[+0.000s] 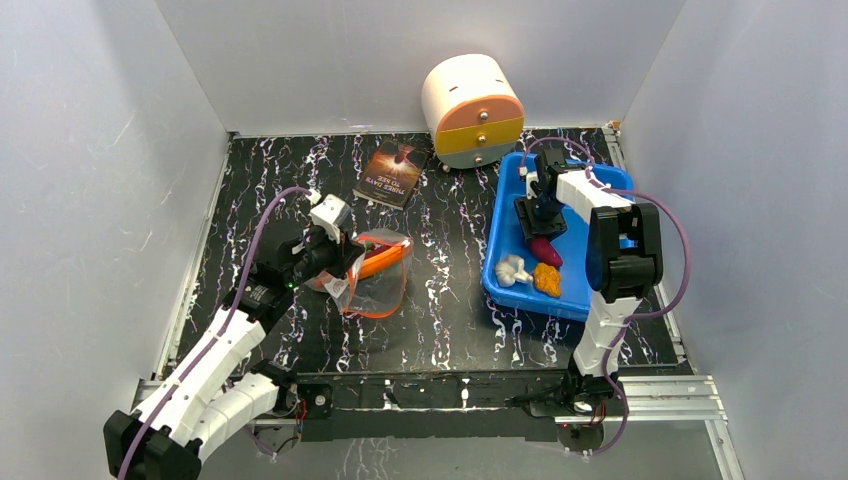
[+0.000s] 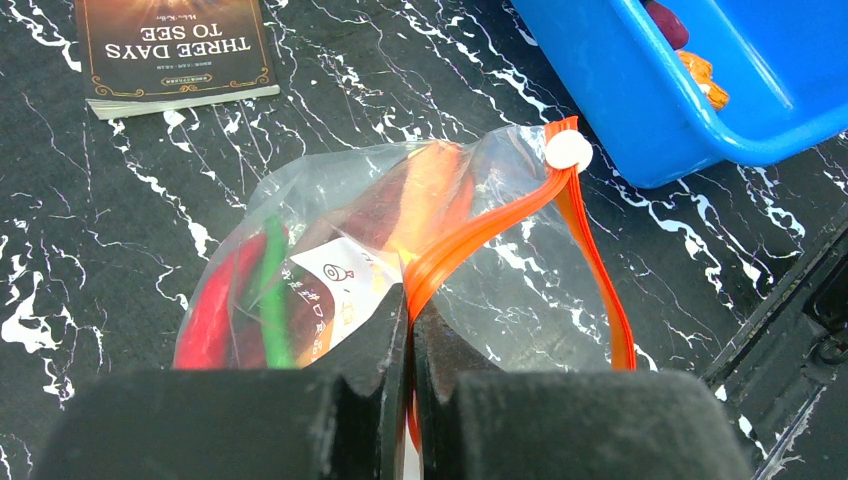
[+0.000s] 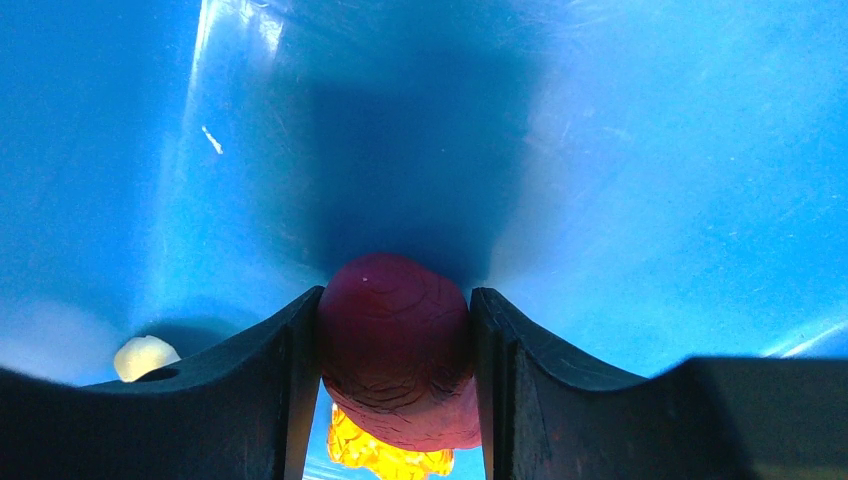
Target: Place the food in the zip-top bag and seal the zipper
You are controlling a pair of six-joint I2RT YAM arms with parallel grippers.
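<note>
My left gripper is shut on the orange zip edge of the clear bag (image 1: 385, 290). The bag's mouth gapes toward the right, and a white slider (image 2: 569, 150) sits at its far corner. Inside lie a red pepper (image 2: 215, 310), a green one (image 2: 272, 290) and a long orange item (image 2: 428, 195). Over in the blue tray (image 1: 487, 255), my right gripper is shut on a dark purple-red vegetable (image 3: 395, 340), its rounded end between the fingers. White garlic (image 1: 512, 270) and a golden nugget (image 1: 547, 280) rest in the tray's near part.
A book (image 1: 392, 174) lies behind the bag. The round-topped drawer cabinet (image 1: 474, 110) stands at the back, near the tray's far left corner. Bare dark tabletop (image 1: 450, 290) separates bag and tray.
</note>
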